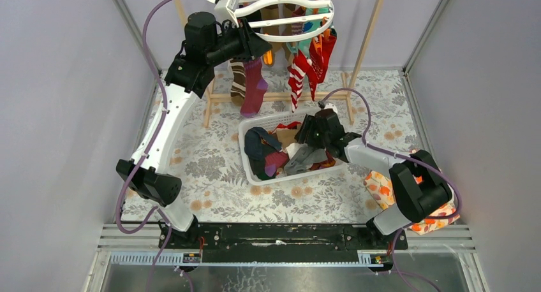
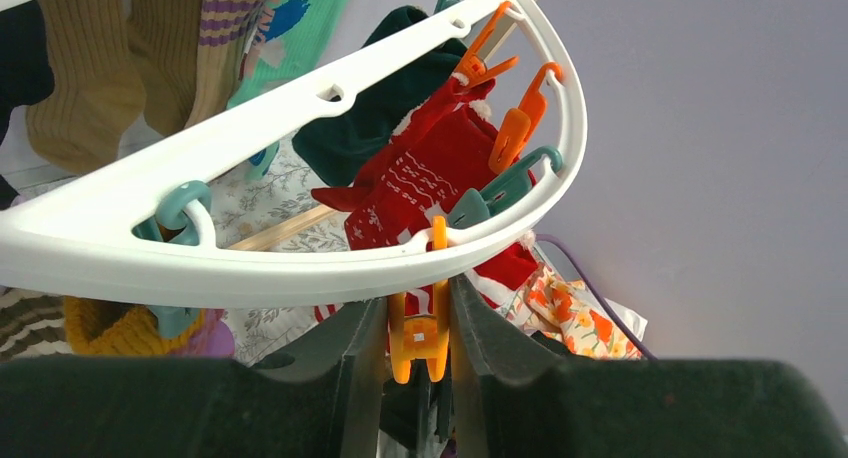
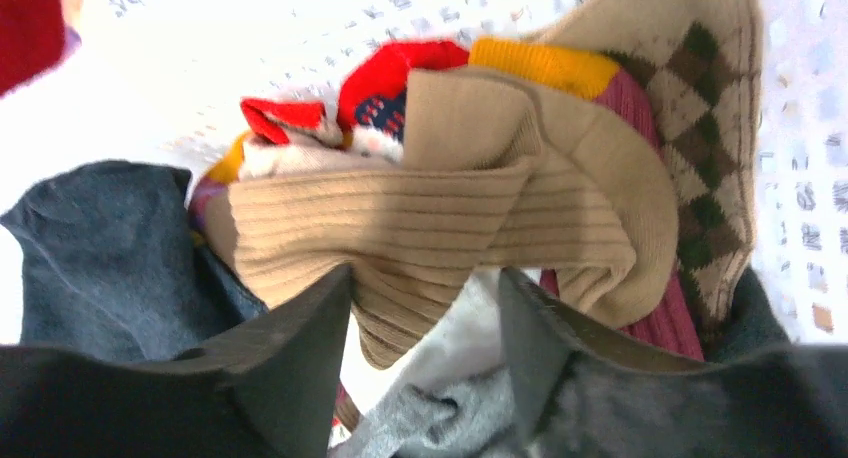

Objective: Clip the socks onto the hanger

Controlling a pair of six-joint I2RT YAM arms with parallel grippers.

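Observation:
The round white hanger (image 1: 287, 37) carries several hanging socks. My left gripper is at its rim, shut on an orange clip (image 2: 420, 350) that hooks over the rim; no sock shows in that clip. Below stands a white basket (image 1: 247, 171) of mixed socks. Down in it is my right gripper, its fingers apart over a tan ribbed sock (image 3: 385, 218) on top of the heap. The near end of that sock lies between the blurred fingertips; whether they touch it cannot be told.
Red patterned socks (image 2: 425, 183) hang from clips at the hanger's right side. A wooden stand (image 1: 277, 97) rises behind the basket. An orange-flowered cloth (image 1: 383, 191) lies at the right. The floor left of the basket is clear.

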